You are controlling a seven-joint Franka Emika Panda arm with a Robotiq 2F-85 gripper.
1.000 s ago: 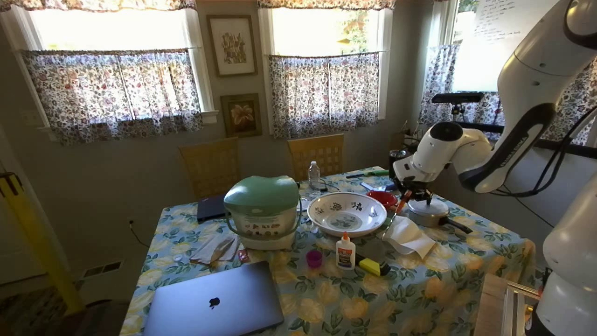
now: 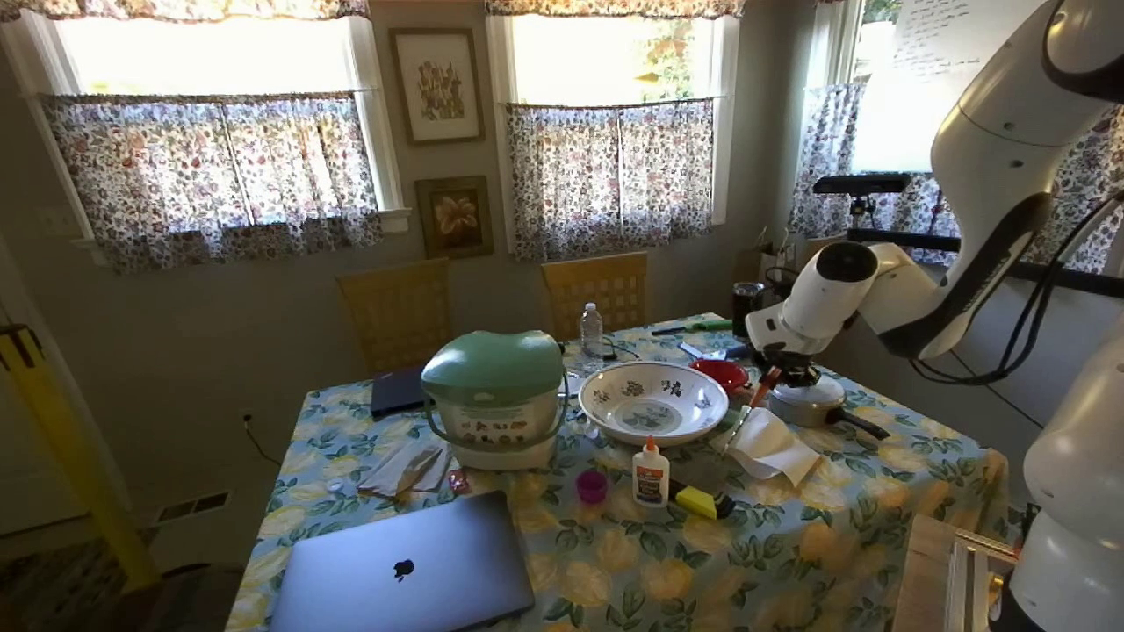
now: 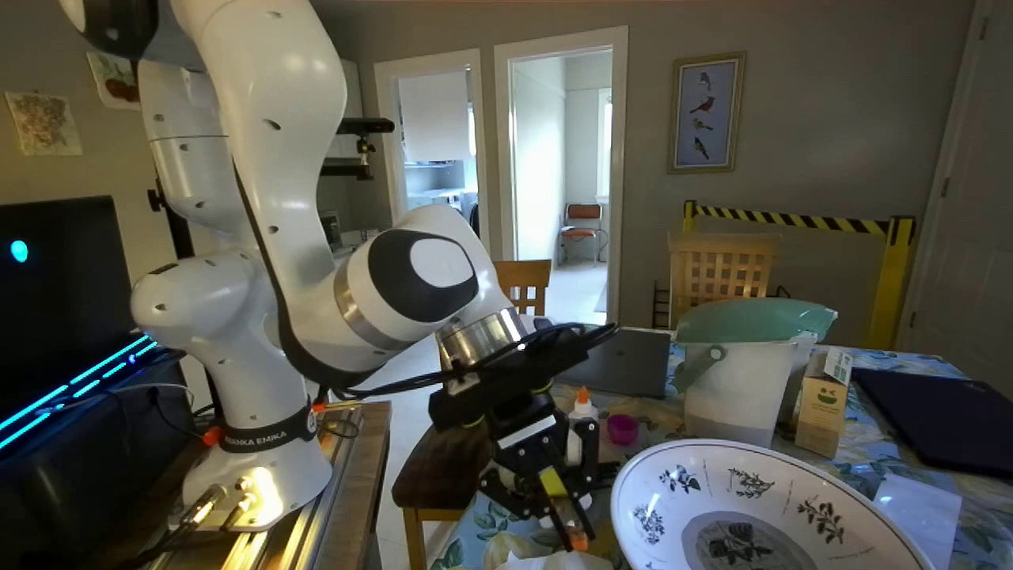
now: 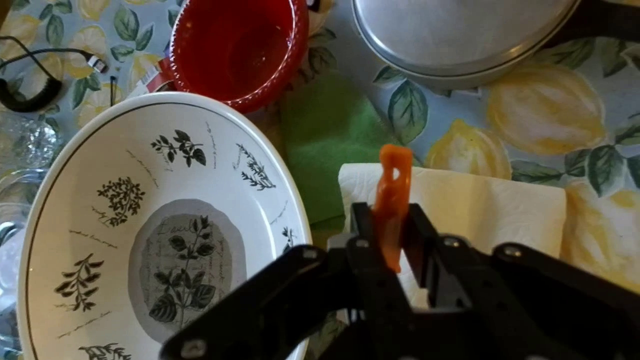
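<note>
In the wrist view, my gripper is shut on an orange-handled tool (image 4: 394, 180), with a finger on either side of it. The handle's holed end sticks out past the fingers, and the tool's other end is hidden there. Below the tool lies a folded white napkin (image 4: 480, 207), with a green napkin (image 4: 330, 132) beside it. From exterior view 1, my gripper (image 2: 788, 370) hangs low over the right part of the table, the orange handle (image 2: 766, 386) slanting down toward the napkin. Whether the tool touches the cloth, I cannot tell.
A large white bowl with plant prints (image 4: 63, 174) is left of the gripper. Behind are a red bowl (image 4: 294, 36) and a lidded pan (image 4: 456, 30). A glue bottle (image 2: 651, 476), purple cup (image 2: 592, 485), green-lidded bin (image 2: 495, 369) and laptop (image 2: 411, 563) stand farther off.
In exterior view 1 my gripper, still holding the orange-handled tool, has shifted slightly right and a little lower. The things on the table look unmoved.
</note>
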